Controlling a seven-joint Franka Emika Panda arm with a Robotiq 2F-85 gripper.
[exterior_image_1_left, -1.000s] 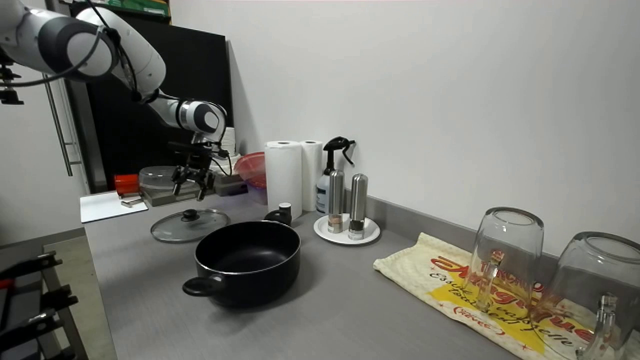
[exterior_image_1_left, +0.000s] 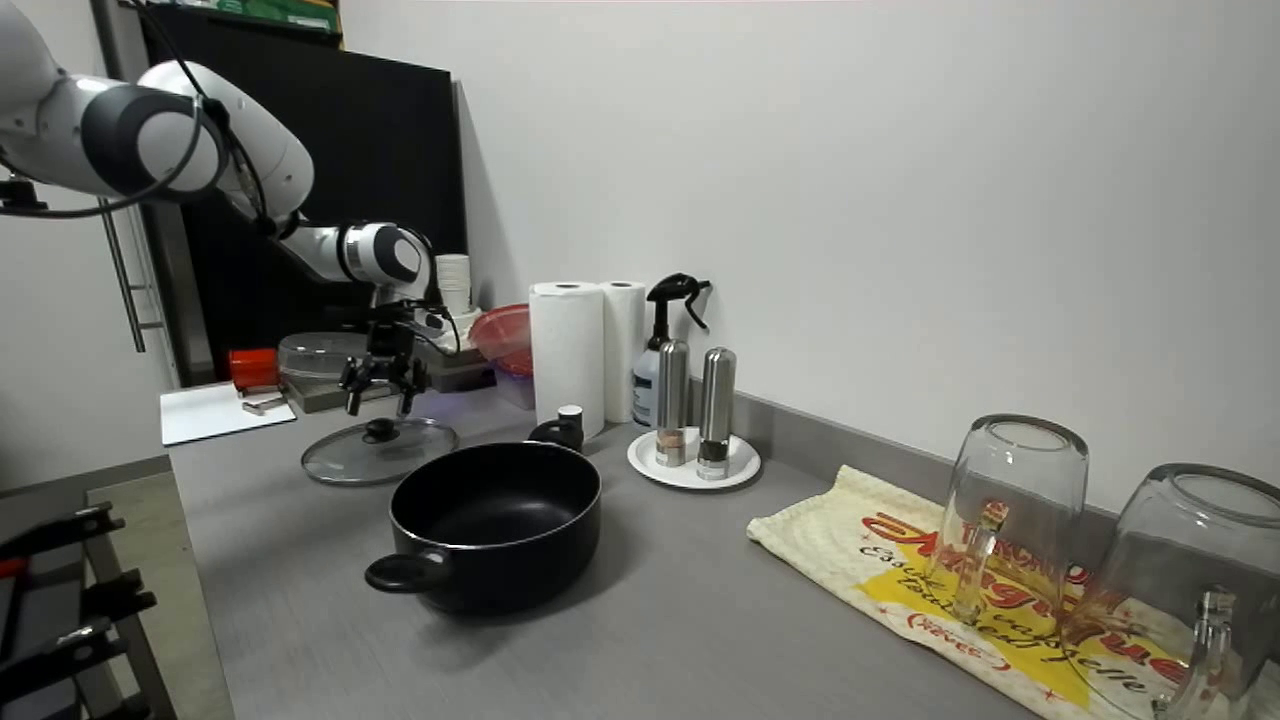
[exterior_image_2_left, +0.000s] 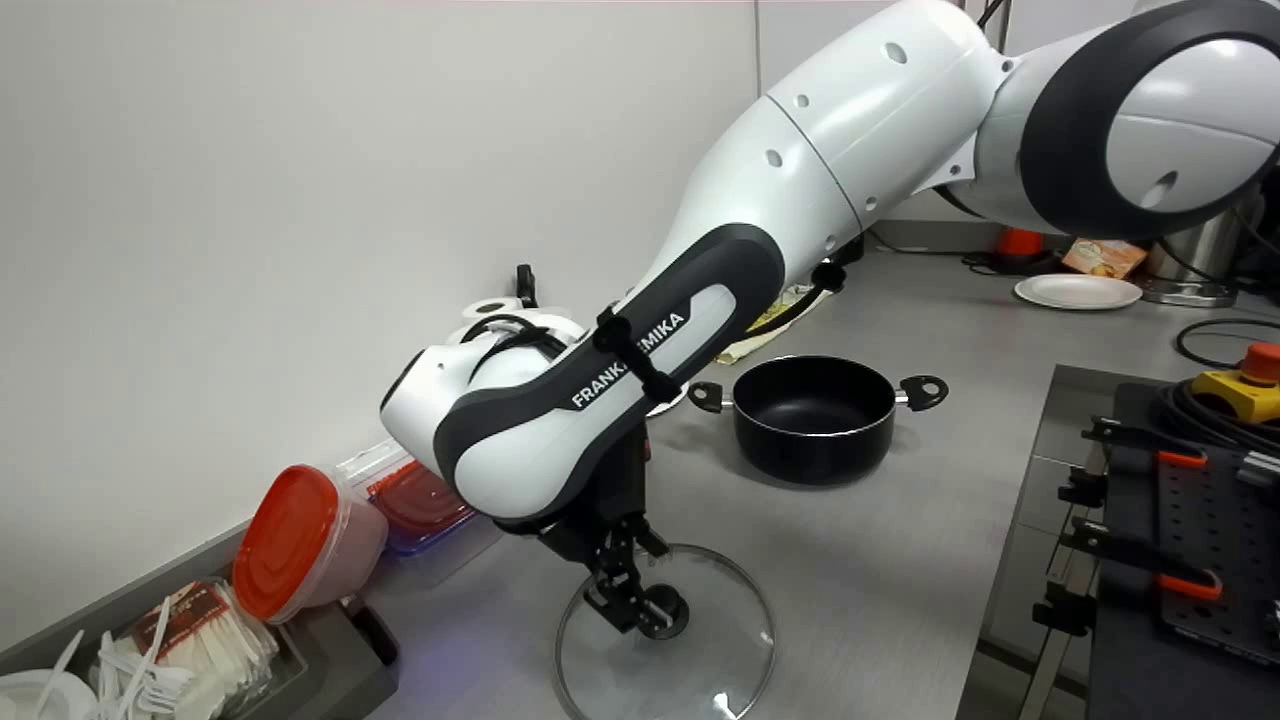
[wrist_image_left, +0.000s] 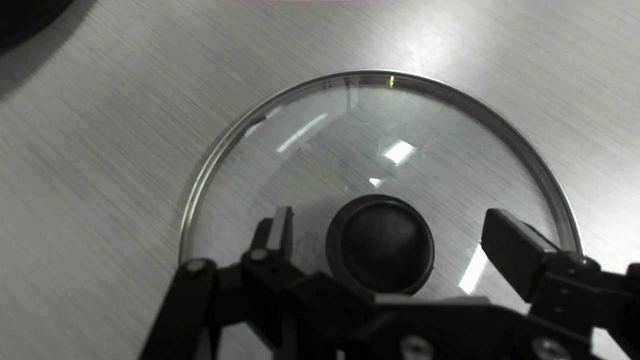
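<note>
A glass lid (exterior_image_1_left: 342, 458) with a metal rim and a black knob (wrist_image_left: 384, 243) lies flat on the grey counter. Just above it hangs my gripper (exterior_image_1_left: 379, 408), open and pointing down. In the wrist view the knob shows between the two spread fingers, with clear space on either side and nothing held. The arm covers part of the lid's far side in exterior view 2. A black two-handled pot (exterior_image_2_left: 813, 420) stands upright and apart from the lid; its inside looks empty.
Paper towel rolls (exterior_image_1_left: 566, 360), a spray bottle (exterior_image_1_left: 648, 378) and two grinders on a white plate (exterior_image_1_left: 693, 476) line the wall. Upside-down glass mugs (exterior_image_1_left: 1014, 516) stand on a yellow cloth (exterior_image_1_left: 840, 540). Food containers (exterior_image_2_left: 300, 546) sit beyond the lid. Counter in front of the pot is clear.
My gripper has come down a little and shifted slightly left in exterior view 1, closer to the lid's knob. Lid and pot have stayed where they were.
</note>
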